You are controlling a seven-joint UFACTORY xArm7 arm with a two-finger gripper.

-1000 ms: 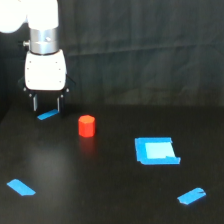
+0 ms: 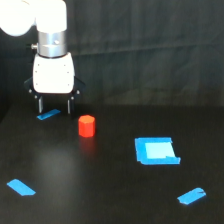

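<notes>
A red block (image 2: 87,126) stands on the dark table, left of centre. My gripper (image 2: 55,104) hangs at the upper left, behind the block and to its left. Its two fingers point down and are spread apart, with nothing visible between them. To the right lies a white square (image 2: 159,150) bordered by blue tape, with nothing on it.
Blue tape strips mark the table: one (image 2: 48,115) just below the gripper, another (image 2: 21,187) at the front left and a third (image 2: 191,196) at the front right. Between the block and the square the black surface is bare. A dark curtain (image 2: 150,60) closes off the back.
The arm has shifted slightly to the right and a little lower, nearer the red block. Its fingers look somewhat farther apart. Block and square have stayed in place.
</notes>
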